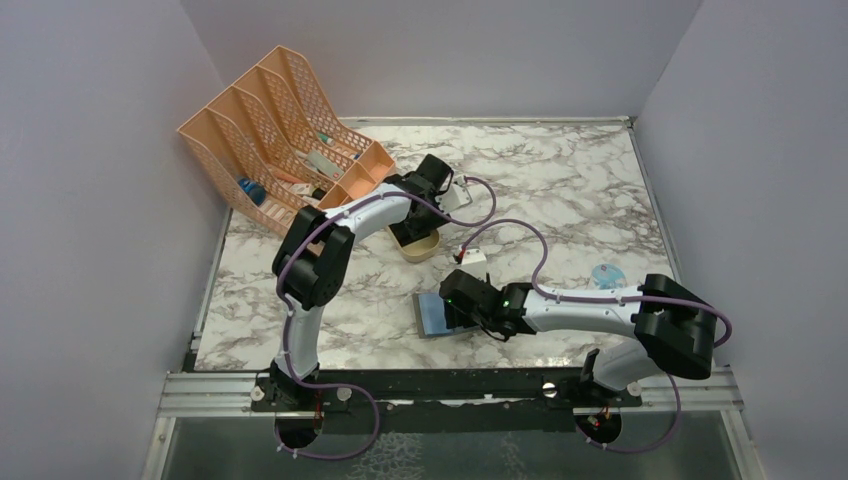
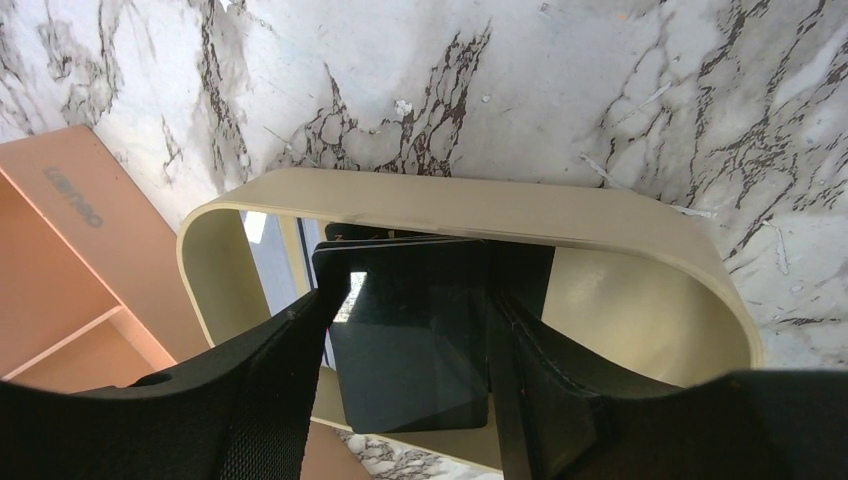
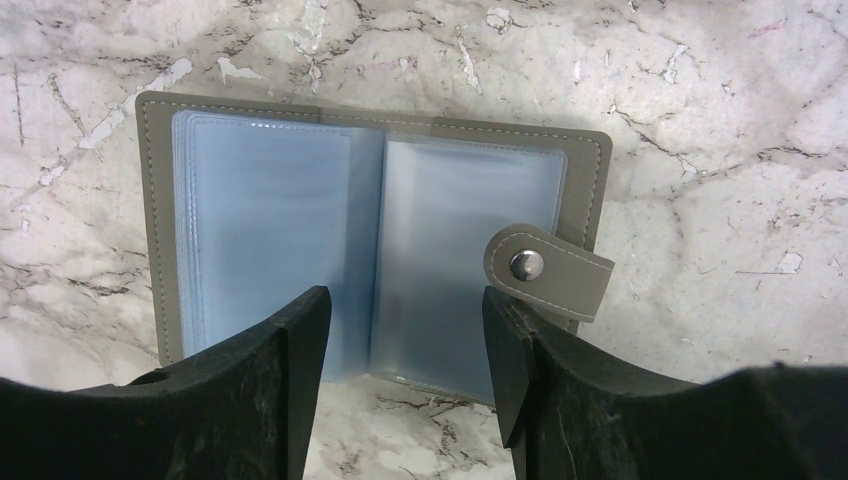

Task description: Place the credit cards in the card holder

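Several dark cards [image 2: 412, 335] stand in a beige oval container [image 2: 480, 200], overlapping one another, with a pale card beside them on the left. My left gripper reaches into the container opening, its parted fingers on either side of the front dark card; whether they touch its edges is unclear. The grey card holder [image 3: 375, 118] lies unfolded on the marble table, its bluish clear sleeves [image 3: 270, 215] facing up and its snap strap [image 3: 550, 268] at the right. Above the holder hovers my right gripper, open and empty. In the top view the container [image 1: 420, 248] sits partly under the left gripper.
A peach file rack [image 1: 270, 130] with several items stands at the back left, close beside the container. A light blue round object [image 1: 607, 276] rests on the right side of the table. The back right is clear.
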